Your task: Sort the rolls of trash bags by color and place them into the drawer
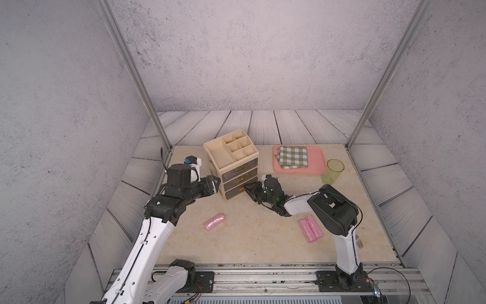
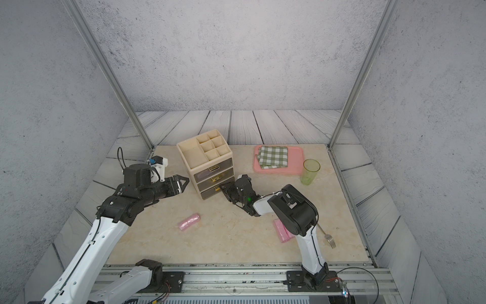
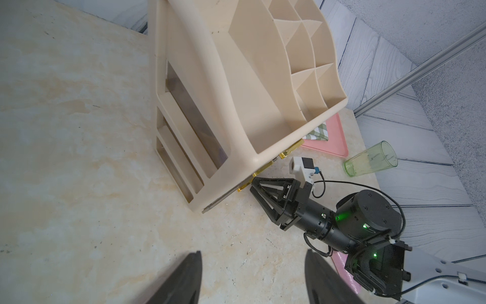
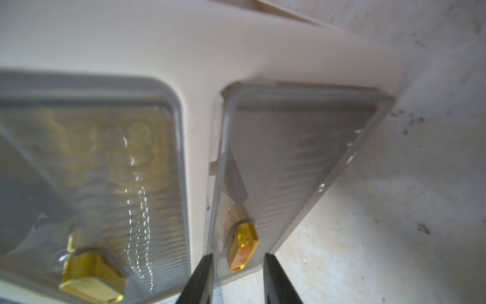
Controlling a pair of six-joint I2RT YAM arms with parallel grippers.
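Observation:
A beige organizer (image 1: 220, 152) with three grey drawers stands at the middle back, all drawers shut. My right gripper is at the bottom drawer's gold handle (image 4: 242, 245), fingers apart, close in front of it. My left gripper hangs at the organizer's left side, part open with nothing between its fingers. A pink roll (image 1: 214, 221) lies in front of the organizer. Two more pink rolls (image 1: 309, 228) lie side by side at the front right.
A pink tray (image 1: 316, 162) with a checked cloth (image 1: 292, 156) lies at the back right, beside a green glass (image 2: 309, 172). A fork (image 2: 329, 239) lies at the right edge. The front middle is mostly clear.

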